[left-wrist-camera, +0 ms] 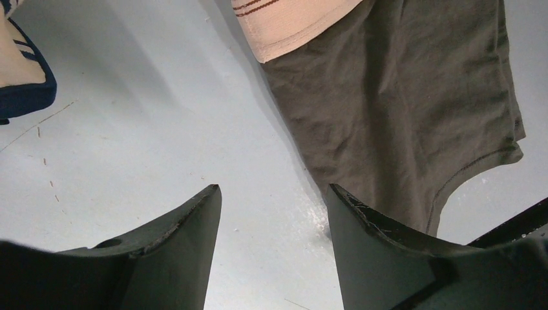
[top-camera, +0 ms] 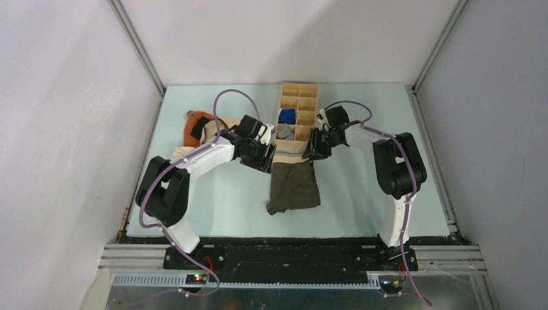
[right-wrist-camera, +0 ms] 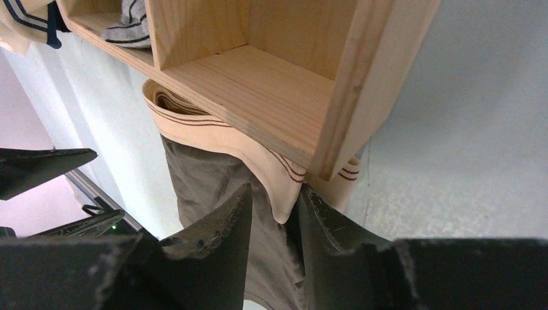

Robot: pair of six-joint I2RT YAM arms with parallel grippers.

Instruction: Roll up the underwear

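Dark grey underwear with a tan waistband lies flat below the wooden organizer, waistband at its upper edge. My right gripper is at the waistband's right corner, its fingers either side of a band fold and close together; whether it grips is unclear. My left gripper hangs open over the table beside the garment's left edge, nothing between its fingers.
A pile of orange, black and tan garments lies at the back left. The organizer holds blue and grey rolled items. The table's right side is mostly clear.
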